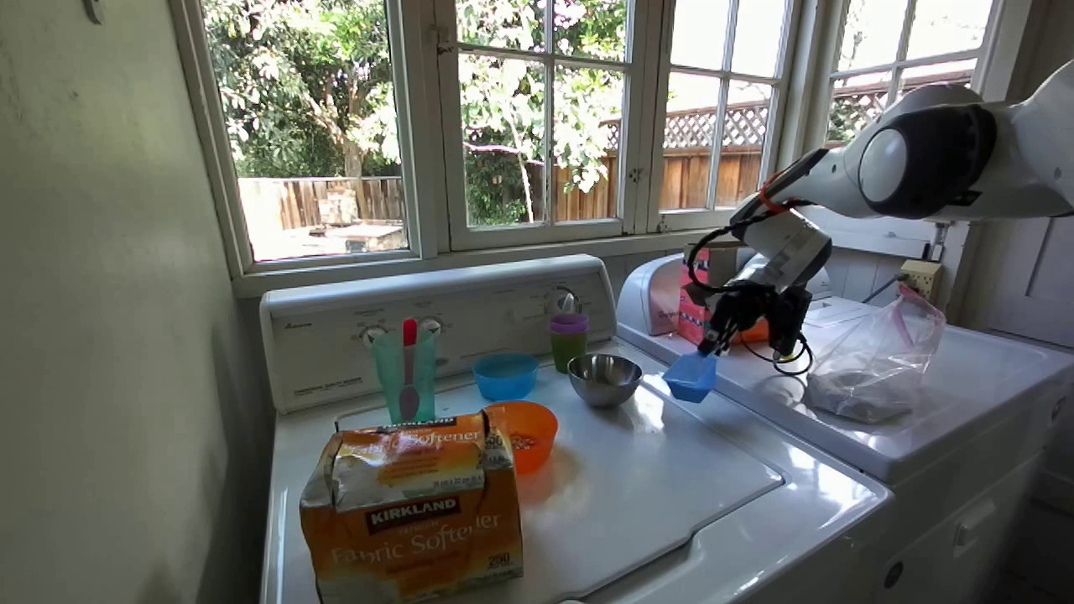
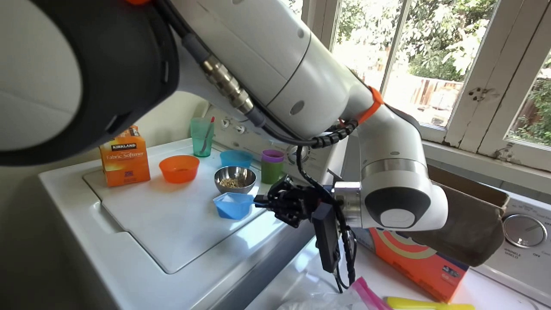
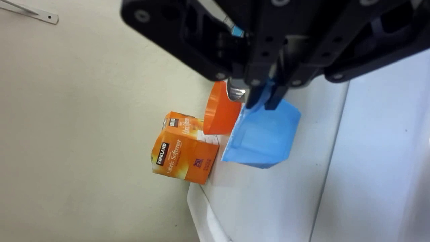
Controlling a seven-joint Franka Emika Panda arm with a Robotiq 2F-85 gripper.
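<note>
My gripper is shut on the handle of a blue scoop [image 3: 264, 135], whose cup juts out beyond the fingertips. In exterior view 1 the scoop [image 1: 691, 377] hangs above the right part of the washer lid, to the right of a steel bowl [image 1: 605, 381]. Exterior view 2 shows small tan bits in the steel bowl [image 2: 235, 179]; the scoop [image 2: 233, 206] appears in front of it there. The scoop looks empty in the wrist view. Left of the steel bowl stands an orange bowl [image 1: 534, 438] with some bits inside.
An orange fabric softener box [image 1: 418, 513] occupies the lid's front left. Along the back are a teal cup [image 1: 420, 374], a blue bowl [image 1: 506, 376] and stacked purple and green cups [image 1: 569, 342]. A plastic bag [image 1: 873, 362] rests on the right-hand machine. The lid's front right is clear.
</note>
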